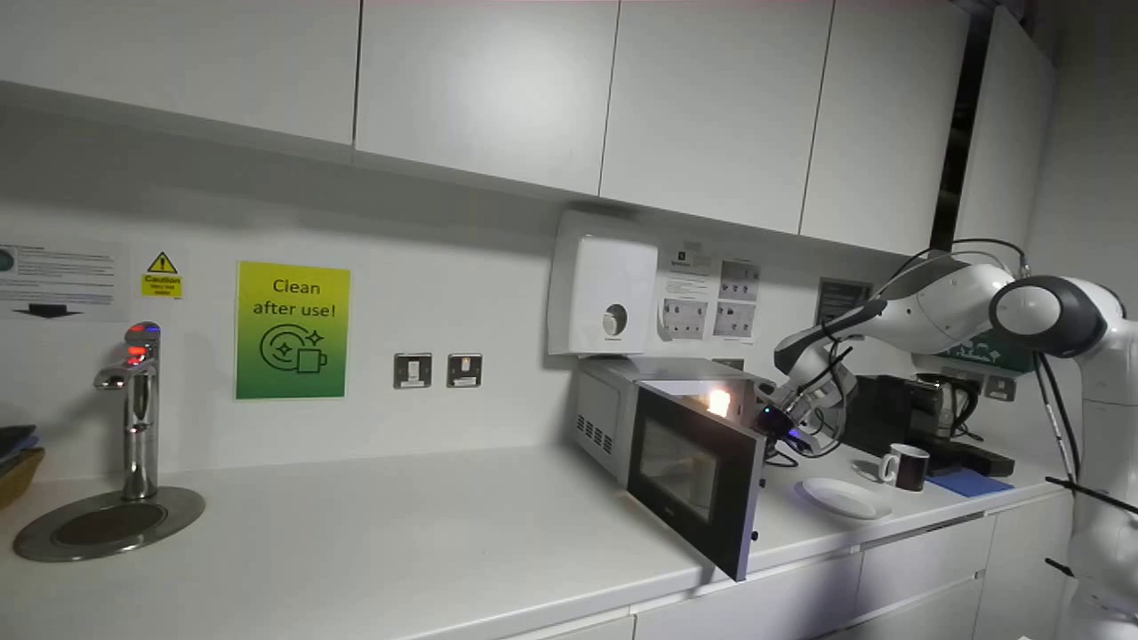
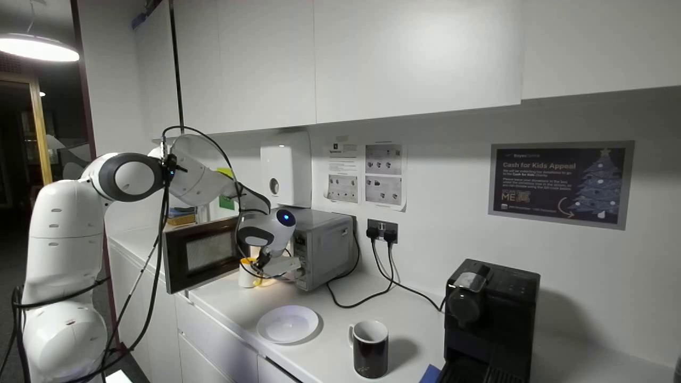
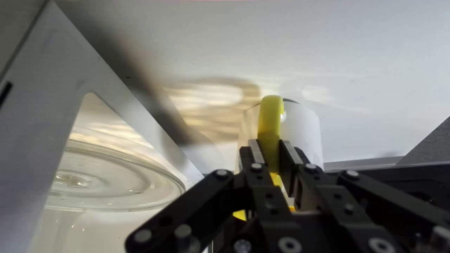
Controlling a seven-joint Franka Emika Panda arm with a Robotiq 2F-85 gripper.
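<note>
In the wrist view my gripper is shut on the yellow handle (image 3: 270, 114) of a white mug (image 3: 304, 128). The fingers pinch the handle from both sides, and they hide much of the mug's body. Part of the same white mug (image 2: 247, 274) shows with its yellow inside, in front of the microwave (image 2: 325, 246). The microwave door (image 1: 695, 480) stands wide open and its inside is lit. A glass turntable (image 3: 118, 181) is visible in there at the lower left of the wrist view. Whether the mug touches the counter I cannot tell.
A white plate (image 2: 288, 324) lies on the counter near its front edge, with a black mug (image 2: 370, 351) beyond it. The coffee machine (image 2: 491, 313) stands farther right. Power cables (image 2: 364, 300) trail behind. Left of the open door, the counter (image 1: 373, 533) is clear.
</note>
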